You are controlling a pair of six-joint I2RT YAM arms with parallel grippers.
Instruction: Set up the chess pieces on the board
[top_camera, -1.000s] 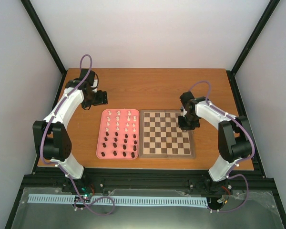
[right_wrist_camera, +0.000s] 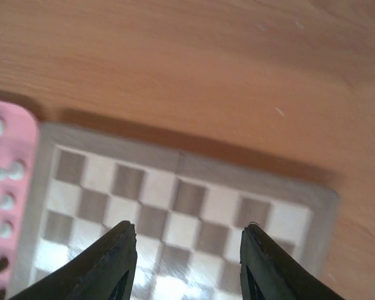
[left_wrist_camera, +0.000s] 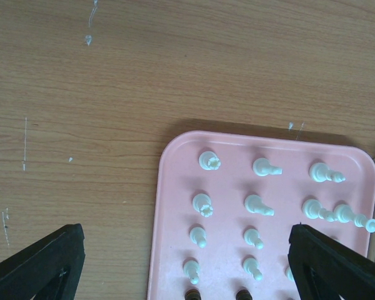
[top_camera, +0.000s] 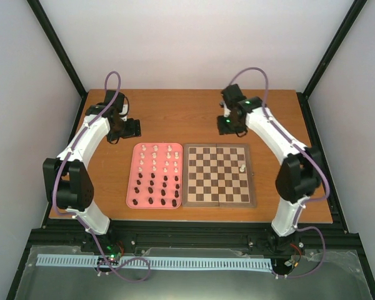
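One white chess piece [top_camera: 242, 169] stands upright on the board [top_camera: 250, 187], in the column along its right edge. The pink tray [top_camera: 130, 187] left of the board holds the other pieces, white ones toward the back and black ones toward the front. Beyond the board's far edge hovers my right gripper [top_camera: 225, 127], and the right wrist view shows its fingers [right_wrist_camera: 115, 262] apart with only board squares visible between them. My left gripper [top_camera: 132, 129] is behind the tray, its fingers [left_wrist_camera: 40, 262] wide open and empty.
Board and tray lie side by side with almost no gap. Bare wooden table [top_camera: 175, 115] stretches behind both. A small metal clasp [top_camera: 253, 174] sticks out at the board's right side. In the left wrist view two white pieces [left_wrist_camera: 356, 217] crowd the tray's right rim.
The right gripper has moved back and left, away from the board's right edge. The piece stays standing there. The left arm is still.
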